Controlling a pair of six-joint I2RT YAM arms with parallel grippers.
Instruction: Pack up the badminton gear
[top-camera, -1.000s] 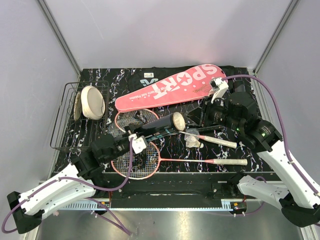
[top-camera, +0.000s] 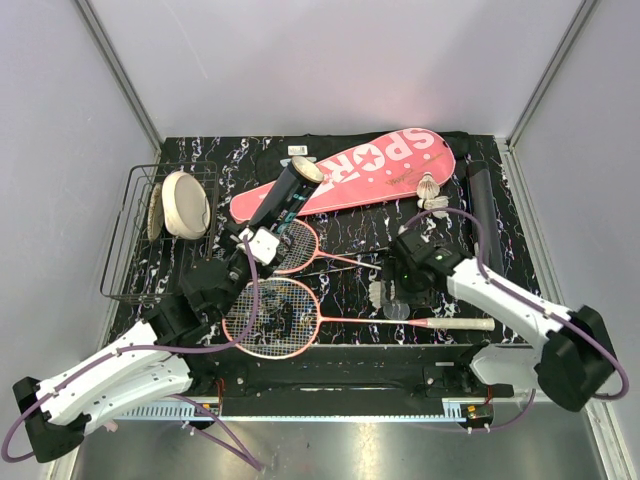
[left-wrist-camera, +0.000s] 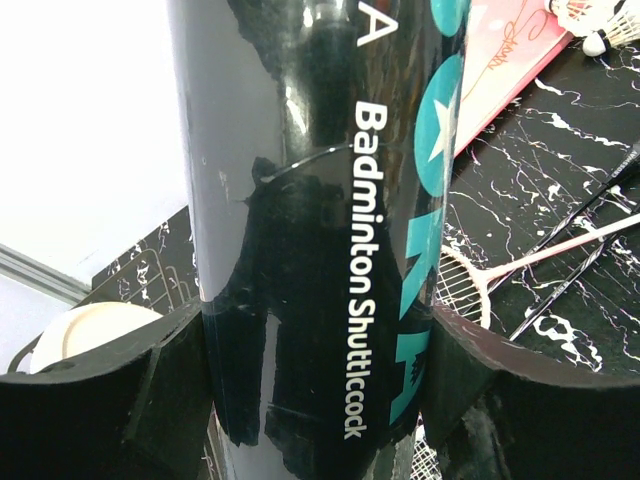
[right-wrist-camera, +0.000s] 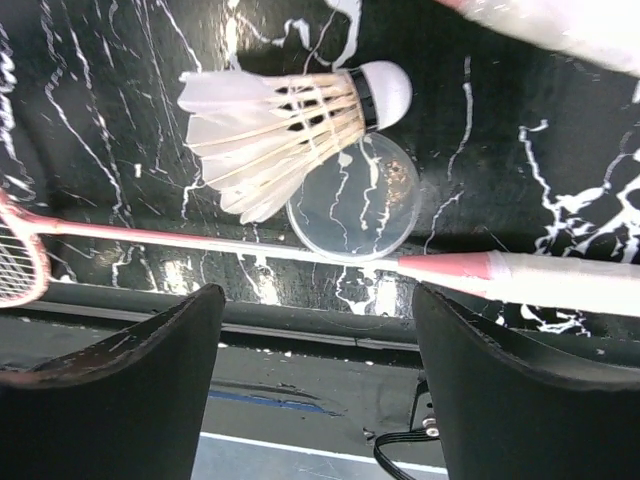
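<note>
My left gripper is shut on a dark shuttlecock tube, lifted and tilted, its pale round end pointing up and right. In the left wrist view the tube's printed side fills the middle between the fingers. My right gripper is open and empty above the lower racket's shaft. A shuttlecock lies just ahead of it, partly over a clear round lid. Two more shuttlecocks lie by the pink SPORT racket bag. Two pink rackets rest on the table.
A wire basket at the left holds a white round-rimmed item. Dark cloth lies behind the bag, and a black roll stands along the right edge. My right arm covers part of the upper racket's handle.
The left gripper has swung the tube up and back to the left, more upright. The right gripper has come down and left from the bag's right end, over the shuttlecock and lid.
</note>
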